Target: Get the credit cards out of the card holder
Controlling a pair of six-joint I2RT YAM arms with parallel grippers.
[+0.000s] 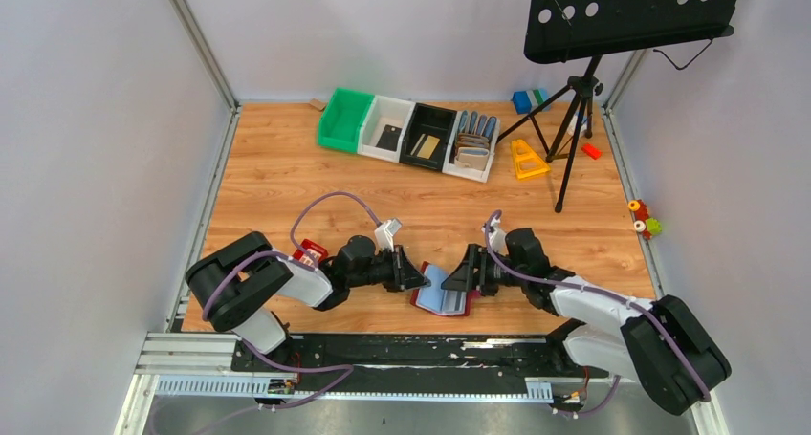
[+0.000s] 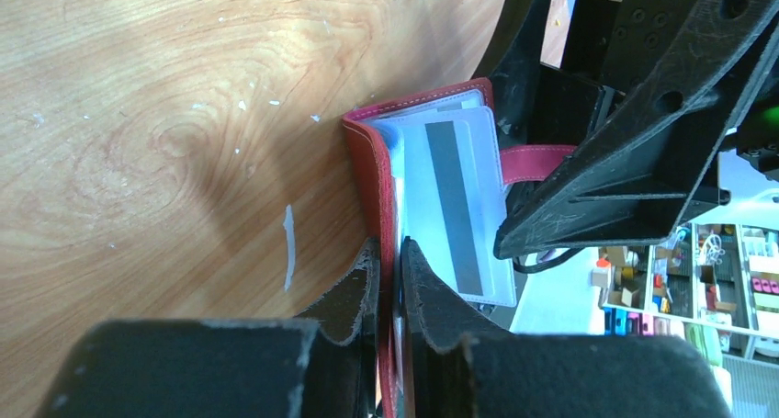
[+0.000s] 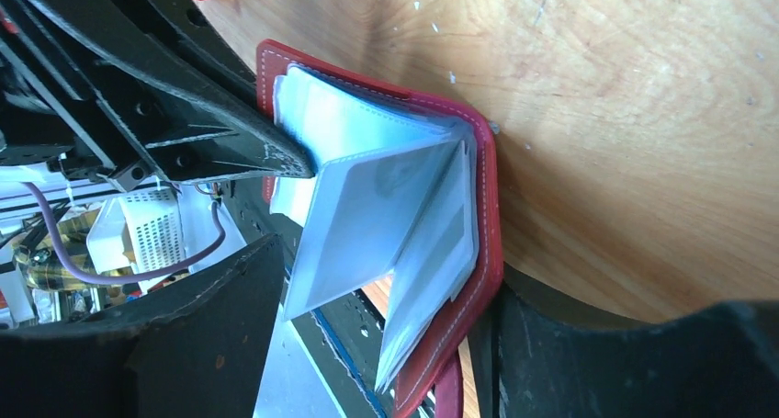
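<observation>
The red card holder (image 1: 430, 292) lies open at the front centre between my two grippers, its clear sleeves (image 3: 367, 216) fanned out. In the left wrist view, my left gripper is shut on the holder's red edge (image 2: 375, 179); a pale card with a dark stripe (image 2: 450, 197) shows in the sleeves. My right gripper stands open around the other side of the holder, with the sleeves and red cover between its fingers in the right wrist view. Whether further cards are inside is unclear.
A row of bins (image 1: 390, 98) stands at the back. A black music stand (image 1: 622, 24), a yellow toy (image 1: 526, 163) and small toys occupy the right. A red object (image 1: 311, 250) lies beside the left arm. The middle of the table is clear.
</observation>
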